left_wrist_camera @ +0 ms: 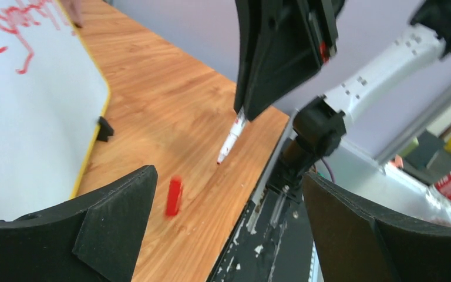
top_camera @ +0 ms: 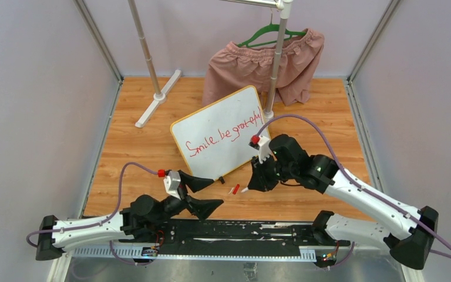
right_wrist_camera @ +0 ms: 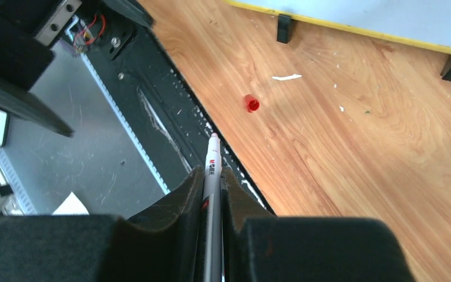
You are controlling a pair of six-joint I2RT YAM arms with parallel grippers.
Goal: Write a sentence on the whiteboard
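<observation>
On the whiteboard [top_camera: 211, 154], a line of red handwriting begins with "Smile"; the right arm is close to the board's lower right. My right gripper [top_camera: 252, 188] is shut on a white marker [right_wrist_camera: 213, 170], whose bare tip points out past its fingers. The small red cap [right_wrist_camera: 251, 103] is off the marker, apart from both grippers, over the wood in front of the board. It looks blurred in the left wrist view, and I cannot tell whether it rests on the wood. My left gripper [top_camera: 216, 192] stands wide open with nothing between its fingers.
Pink shorts [top_camera: 229, 70] hang from a green hanger [top_camera: 264, 33] on a rack behind the board. A thin white scrap [right_wrist_camera: 286, 77] lies near the cap. Black clips [right_wrist_camera: 283, 28] stick out at the board's lower edge. Bare wood lies left and right of the board.
</observation>
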